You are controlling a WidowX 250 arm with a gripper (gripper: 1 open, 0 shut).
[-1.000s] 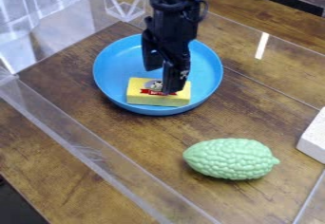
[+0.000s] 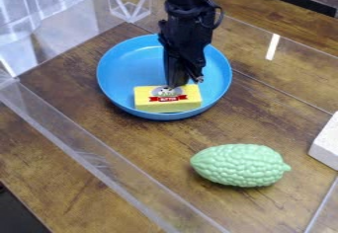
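A yellow butter box (image 2: pixel 166 99) with a red label lies in the front part of a blue bowl (image 2: pixel 122 69). My black gripper (image 2: pixel 179 75) hangs over the bowl from above, just behind the box, its fingertips low near the box's back edge. It looks shut; whether anything is between the fingertips is hard to see, and the box rests in the bowl.
A green bumpy vegetable (image 2: pixel 240 165) lies front right on the wooden table (image 2: pixel 79 178). A white block (image 2: pixel 326 138) sits at the right edge. Clear plastic edges run along the left.
My gripper has drawn together and shifted a little back from over the box, uncovering more of its label. The box stays in about the same place.
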